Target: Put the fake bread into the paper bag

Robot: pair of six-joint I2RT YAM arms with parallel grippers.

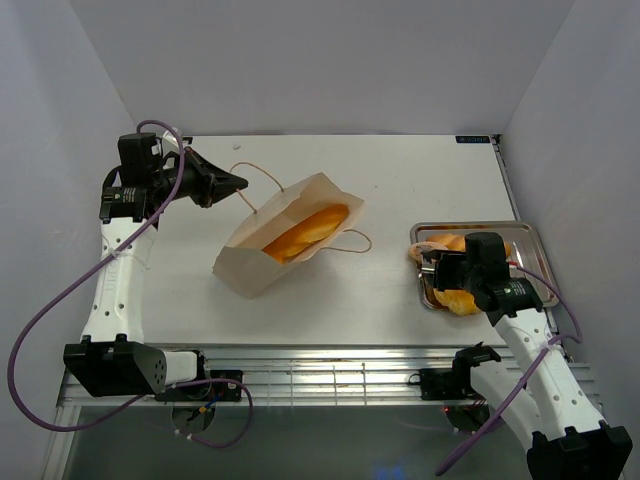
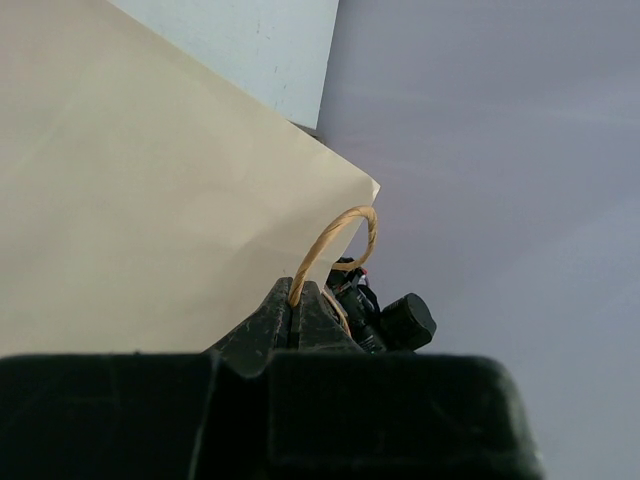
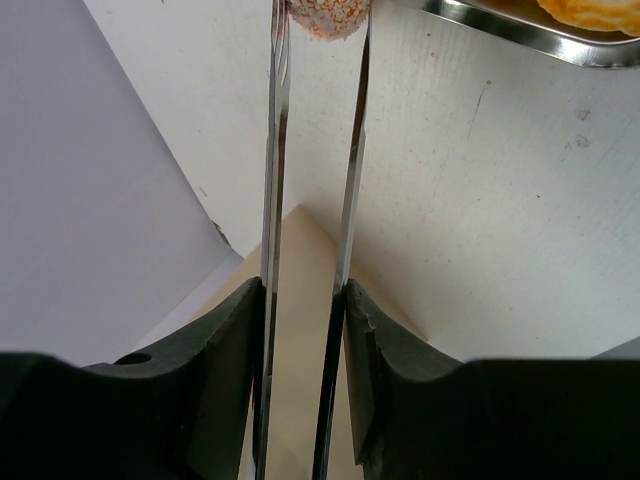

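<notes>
On the table, the paper bag (image 1: 242,270) lies tilted, its mouth facing the camera and a long golden bread (image 1: 307,233) inside it. My left gripper (image 1: 243,184) is shut on one twisted handle (image 2: 325,238) of the bag. At the tray, my right gripper is part open around metal tongs (image 3: 352,180), one finger against each arm. A pinkish crumbly bread (image 3: 330,14) shows between the tongs' far ends at the top of the right wrist view. It is cut off there, so I cannot tell whether they grip it.
A metal tray (image 1: 455,226) at the right holds more bread, including a yellow piece (image 1: 460,303) partly under the right arm. Bare table (image 1: 395,190) lies between bag and tray. The bag's other handle (image 1: 352,248) sticks out toward the tray.
</notes>
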